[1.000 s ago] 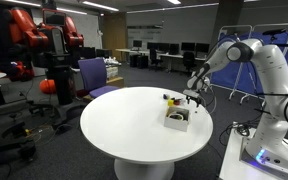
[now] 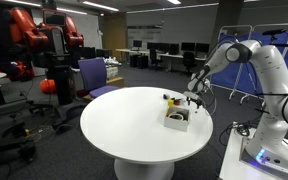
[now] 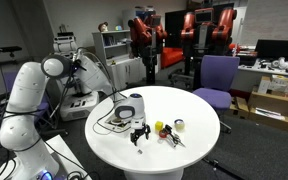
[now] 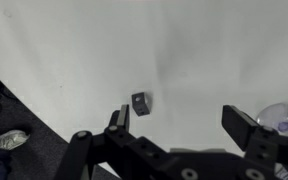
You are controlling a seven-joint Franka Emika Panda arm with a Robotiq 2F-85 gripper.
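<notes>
My gripper stands open above the white table, its two dark fingers spread wide with nothing between them. A small dark block (image 4: 140, 103) lies on the tabletop in the wrist view, near the left finger and apart from it. In exterior view 2 a small dark item (image 3: 140, 150) rests on the table in front of the gripper (image 3: 139, 135). From exterior view 1 the gripper (image 2: 192, 98) hangs over the table's right part, behind the box.
An open box (image 2: 177, 117) with things inside stands near the arm. A yellow object (image 3: 159, 124), a reddish item (image 3: 165, 131) and a round container (image 3: 179, 125) sit close together. Much of the white table (image 2: 129, 110) is clear. A clear rounded object (image 4: 277, 117) shows at the wrist view's right.
</notes>
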